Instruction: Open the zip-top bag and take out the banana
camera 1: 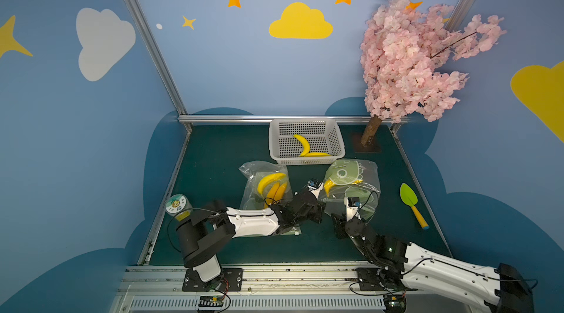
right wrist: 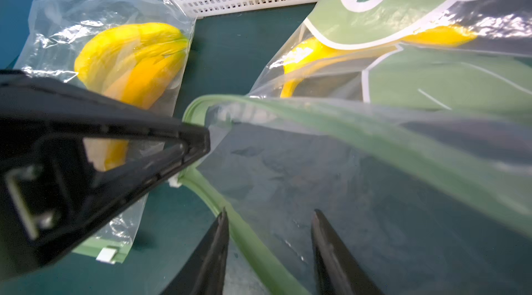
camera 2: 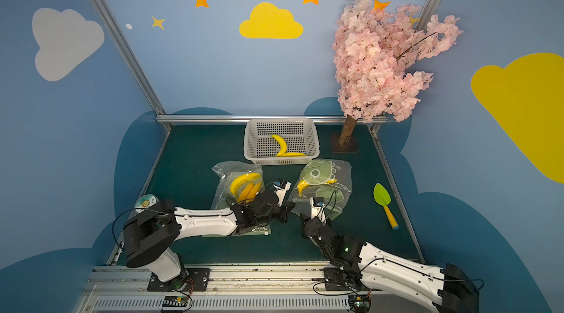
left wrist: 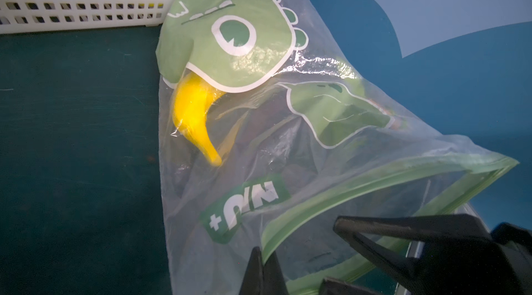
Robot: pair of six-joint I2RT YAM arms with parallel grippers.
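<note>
A clear zip bag with green dinosaur prints lies on the table, its green-edged mouth gaping toward the arms. Inside it a yellow banana shows near the far end, partly behind the print; more yellow appears farther right. My left gripper is shut on the green rim at the left corner of the mouth. At the mouth hangs my right gripper, part open, with the lower rim running between its fingers. No banana is between them; whether they touch the rim I cannot tell.
A second clear bag holding several bananas lies to the left, under the left arm. Behind stands a white basket with two bananas. A green trowel lies at right, a jar at left.
</note>
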